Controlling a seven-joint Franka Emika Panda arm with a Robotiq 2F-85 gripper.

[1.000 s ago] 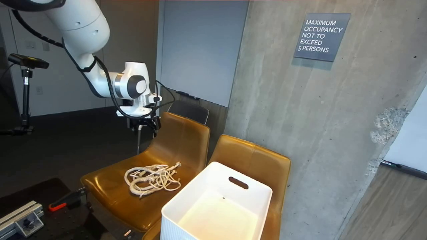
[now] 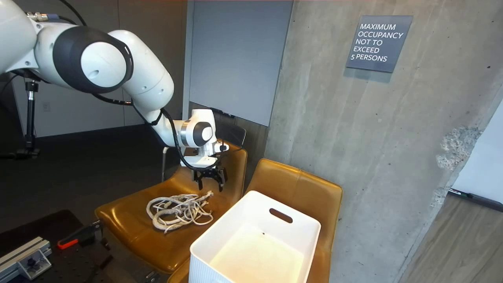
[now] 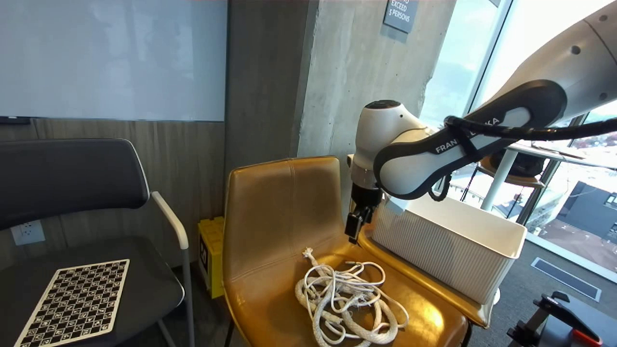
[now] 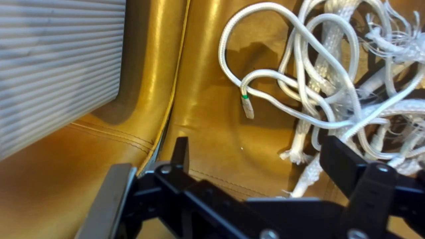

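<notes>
A tangled heap of white rope (image 2: pixel 181 210) lies on the seat of a tan leather chair (image 3: pixel 263 217). Thick strands with frayed ends and a thinner cord (image 4: pixel 267 75) are mixed in it; one cord tip carries a green band. My gripper (image 2: pixel 209 184) hangs above the chair near its backrest, open and with nothing between its fingers. In the wrist view the fingers (image 4: pixel 181 153) are spread wide, and a frayed rope end shows beyond them, close to the right finger. On the second tan chair stands a white ribbed bin (image 3: pixel 445 251), its visible floor bare.
The second chair's backrest (image 2: pixel 301 181) rises behind the bin, with a concrete wall (image 2: pixel 377 141) past it. A black chair (image 3: pixel 75 179) holding a checkered board (image 3: pixel 78 303) stands to one side. Dark equipment (image 2: pixel 78 238) is at the front left.
My arm has moved to the right and down in exterior view 1, bringing the gripper from beside the chair to over its seat. The rope and bin look unmoved.
</notes>
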